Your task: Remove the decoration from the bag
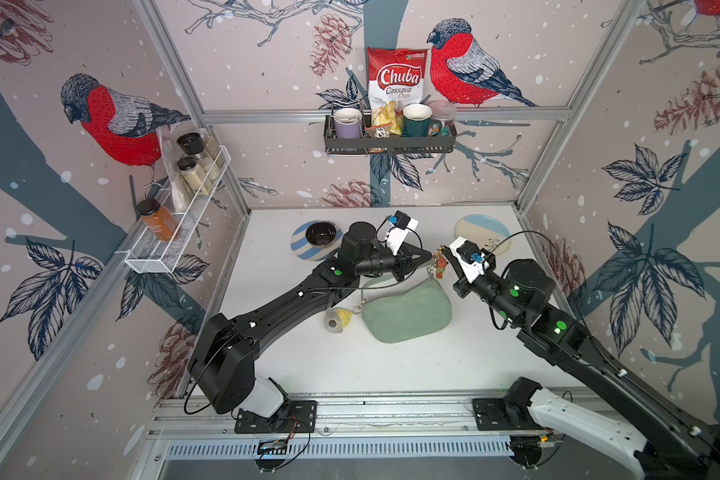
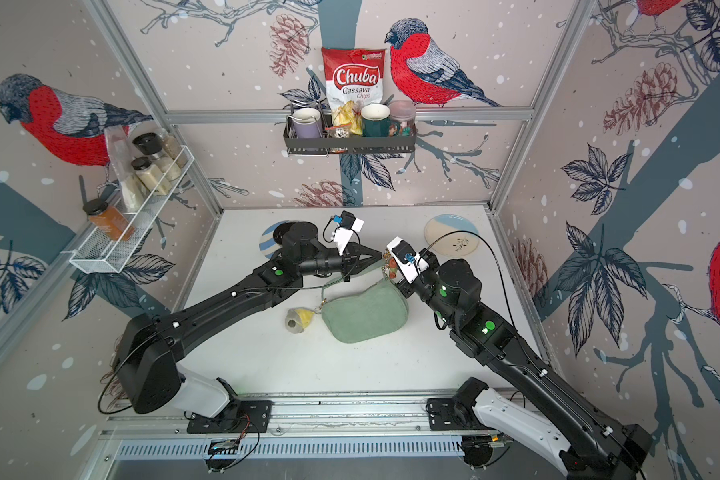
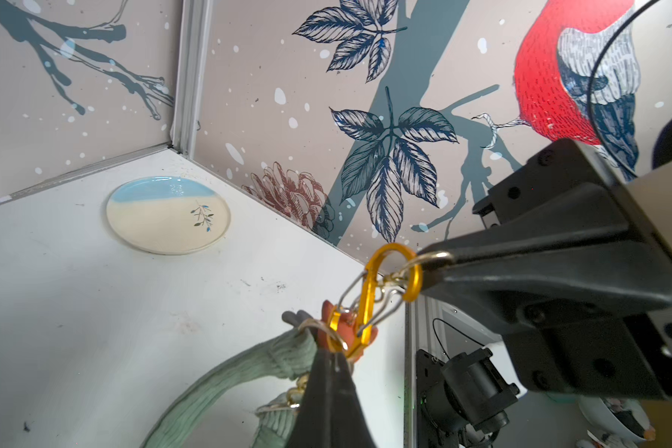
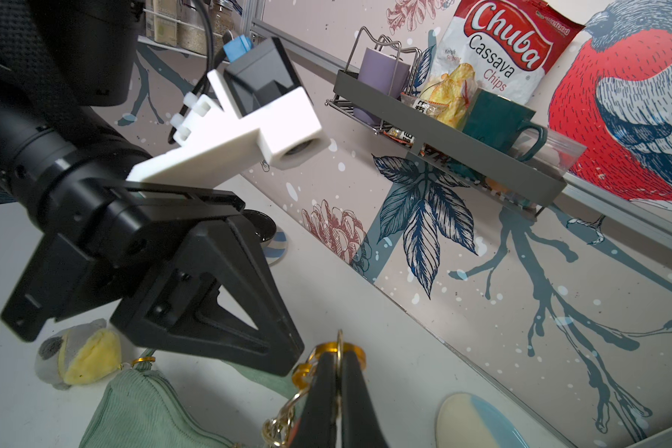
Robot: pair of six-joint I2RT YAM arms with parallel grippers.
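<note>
The green bag lies on the table with part of its top lifted. Its gold carabiner with rings and orange decoration hangs between my grippers. My right gripper is shut, with a ring at its fingertips in the left wrist view. My left gripper is shut just left of the carabiner; nothing clearly shows between its fingers, though its tips overlap the bag's strap and hardware in its own wrist view. A grey-yellow plush lies at the bag's left end.
A dark bowl on a striped plate is at the back left, a cream-blue plate at the back right. A loaded shelf hangs on the back wall, a white rack on the left. The front of the table is clear.
</note>
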